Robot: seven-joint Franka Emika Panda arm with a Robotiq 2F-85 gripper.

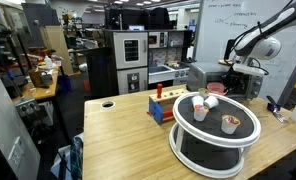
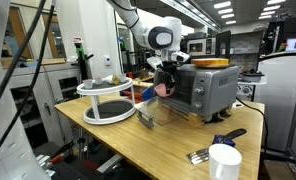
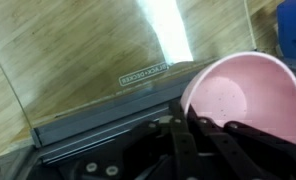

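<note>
A pink cup or bowl (image 3: pixel 250 92) is held at its near wall by my gripper, whose black fingers are shut on it. Its open mouth faces the wrist camera, and the inside looks empty. In exterior view 2 the gripper (image 2: pixel 168 76) is in front of the silver toaster oven (image 2: pixel 210 92), with the pink cup (image 2: pixel 161 90) just below its fingers. Exterior view 1 has the cup (image 1: pixel 217 88) small beside the oven, behind the round black-topped stand. The fingertips are hard to make out there.
A glass panel with a brand label (image 3: pixel 144 74), apparently the oven's lowered door, lies under the gripper. Several cups stand on the round stand (image 1: pixel 193 120). Near the oven are a spatula (image 2: pixel 198 156) and white mug (image 2: pixel 224 162). The front left tabletop (image 1: pixel 123 140) is clear.
</note>
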